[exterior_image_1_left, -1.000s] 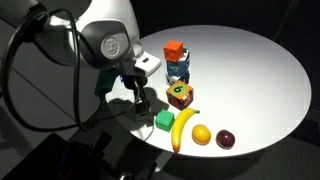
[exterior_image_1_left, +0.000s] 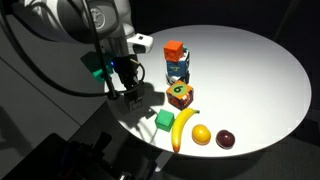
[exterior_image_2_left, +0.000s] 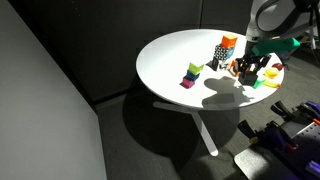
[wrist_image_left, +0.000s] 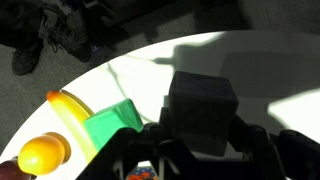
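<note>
A dark block (wrist_image_left: 203, 108) fills the space between the fingertips in the wrist view, and my gripper is shut on it. From the first exterior view, the gripper (exterior_image_1_left: 133, 97) points down near the table's edge, left of a green block (exterior_image_1_left: 165, 120). The arm hides much of the held block there. In the second exterior view the gripper (exterior_image_2_left: 246, 75) is small and dark over the right part of the table.
A stacked tower (exterior_image_1_left: 177, 65) with an orange top and a patterned cube (exterior_image_1_left: 180, 95) stand right of the gripper. A banana (exterior_image_1_left: 183, 130), orange (exterior_image_1_left: 201, 134) and dark red fruit (exterior_image_1_left: 225, 139) lie nearby. Another coloured stack (exterior_image_2_left: 192, 75) is farther off. The white table (exterior_image_1_left: 265, 80) is clear at right.
The arm and its wrist housing have shifted up and a little left in the first exterior view. The tower, cube, green block and fruit have stayed put.
</note>
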